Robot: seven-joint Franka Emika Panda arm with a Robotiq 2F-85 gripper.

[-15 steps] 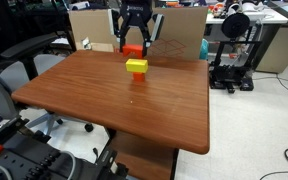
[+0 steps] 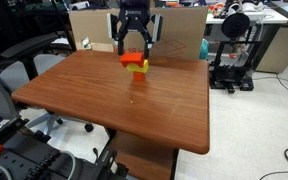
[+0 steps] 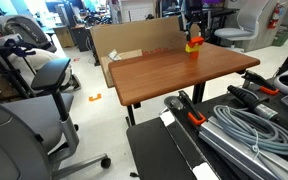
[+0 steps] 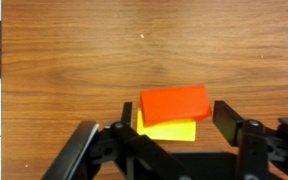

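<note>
A red-orange block (image 4: 176, 104) rests on or just over a yellow block (image 4: 169, 131), set off from it so that a yellow strip shows in the wrist view. In exterior view 1 the upper red block (image 2: 132, 58) covers part of the yellow block (image 2: 142, 67). Under the yellow one, another red-orange piece (image 2: 138, 75) stands on the wooden table (image 2: 94, 90). My gripper is directly above the stack, its fingers on either side of the upper red block with narrow gaps. Contact between the upper two blocks is hard to confirm.
Around the stack, the tabletop is bare. A cardboard panel (image 2: 94, 25) stands along the table's far edge. An office chair (image 3: 46, 100) is near the table in exterior view 2, and a coiled grey cable (image 3: 249, 130) lies in the foreground.
The upper red block is lower and looks turned or tilted, now hiding part of the yellow block. Earlier it sat upright between my fingers, above the yellow one. My arm has hardly moved.
</note>
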